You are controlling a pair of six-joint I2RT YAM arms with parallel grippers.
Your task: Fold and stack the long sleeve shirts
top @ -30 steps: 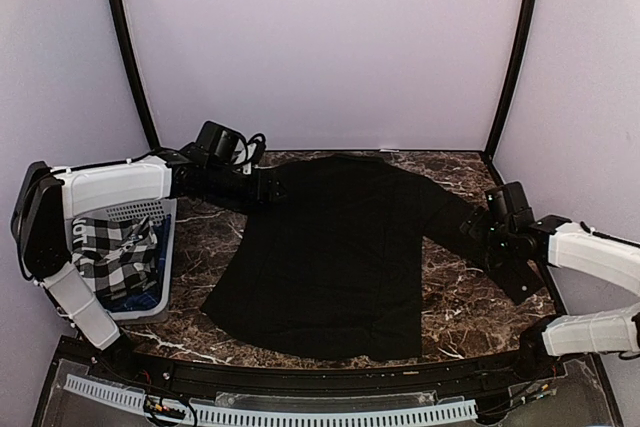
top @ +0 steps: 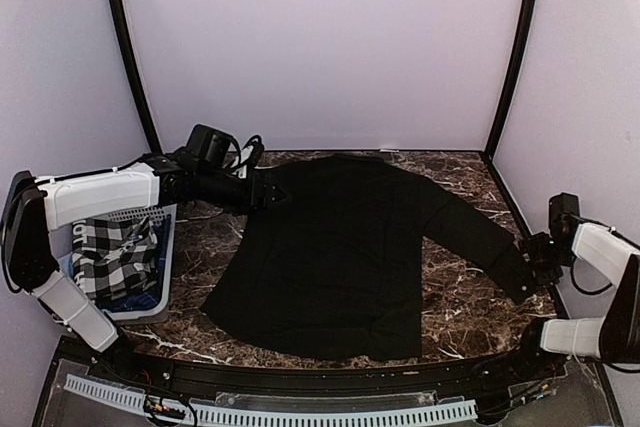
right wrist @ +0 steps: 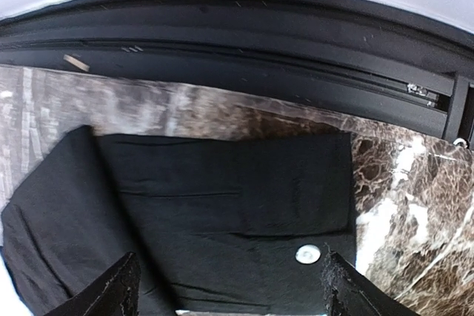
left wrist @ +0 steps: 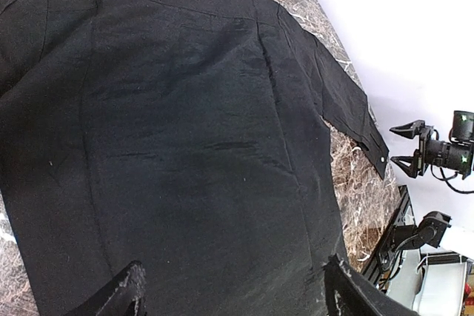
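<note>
A black long sleeve shirt [top: 330,257] lies spread flat on the marbled table, its hem toward the front edge. One sleeve [top: 470,232] reaches out to the right; in the right wrist view its cuff shows a white button [right wrist: 308,254]. The other sleeve is hidden in the top view by my left arm. My left gripper stands open above the shirt's upper left part, nothing between its fingers. Beside the cuff, near the right wall, my right gripper is open and empty, apart from the cloth.
At the left stands a basket [top: 167,272] with a black and white checked garment [top: 112,259] and blue cloth inside. Bare table [top: 465,302] shows below the right sleeve. Walls close in at both sides and the back.
My right arm has drawn away to the right, from over the sleeve to beside the cuff. The left arm has shifted slightly leftward. The shirt lies as before.
</note>
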